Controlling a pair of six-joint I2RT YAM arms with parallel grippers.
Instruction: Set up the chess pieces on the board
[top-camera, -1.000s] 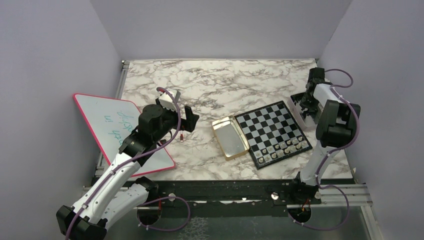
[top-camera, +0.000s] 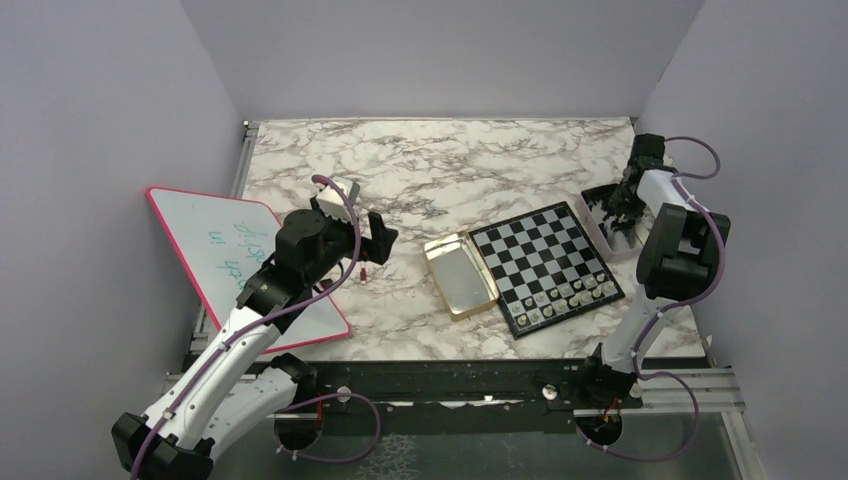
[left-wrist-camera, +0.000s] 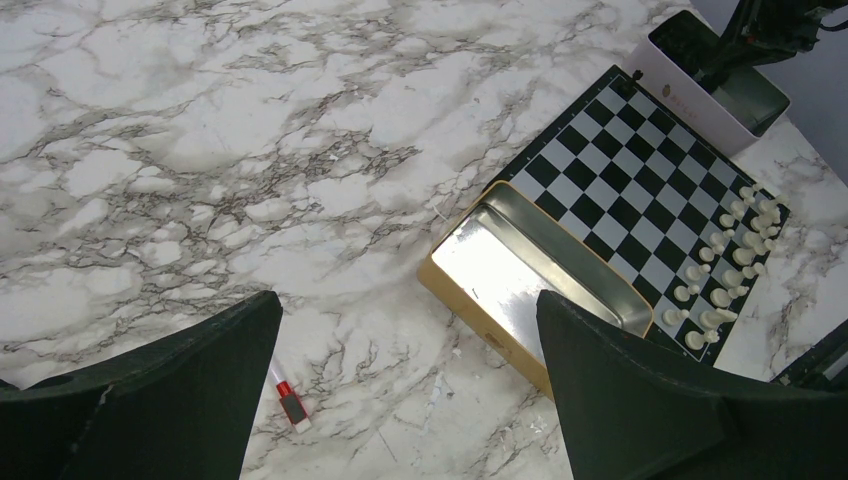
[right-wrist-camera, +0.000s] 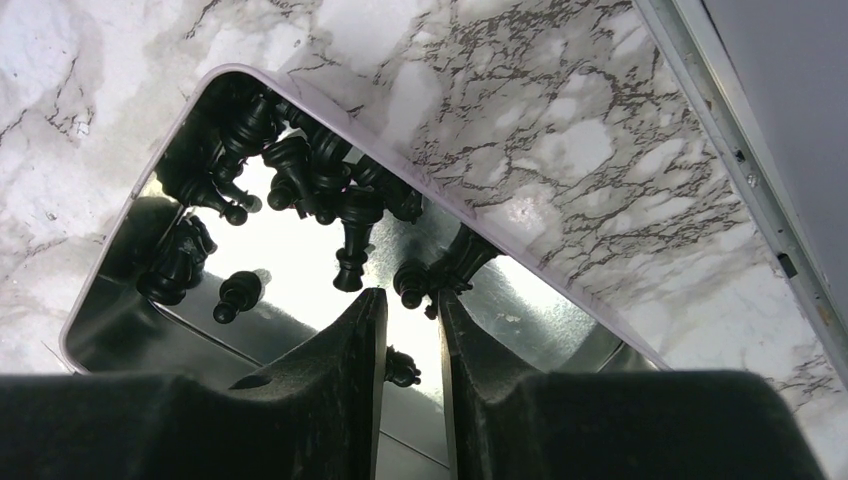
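Note:
The chessboard lies at an angle right of centre. White pieces stand in two rows along its near side. In the left wrist view a black piece is at the far corner, beside the box. Black pieces lie jumbled in the pale box. Over this box is my right gripper, its fingers parted by a narrow gap. A black piece shows just beyond the fingertips; whether they touch it is unclear. Far from the board, my left gripper is wide open and empty.
An empty gold-rimmed tin touches or nearly touches the board's left side. A red-capped marker lies below the left gripper. The whiteboard is at the left. The back of the table is clear.
My right arm has shifted a little to the right over the box. The left arm and the board look unchanged.

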